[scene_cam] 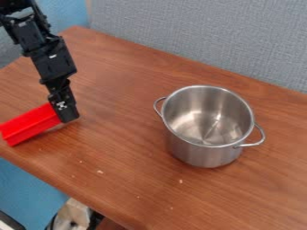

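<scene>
My black gripper [63, 110] is lowered at the left of the wooden table, shut on the upper right end of a red elongated block [29, 125], which lies slanted near the table's left edge. The fingertips partly hide that end. A steel pot [206, 139] with two side handles stands empty to the right, well apart from the block.
The wooden table [144, 189] is mostly bare, with free room between block and pot and behind them. A grey wall [216, 36] runs along the back. The table drops away at the lower left.
</scene>
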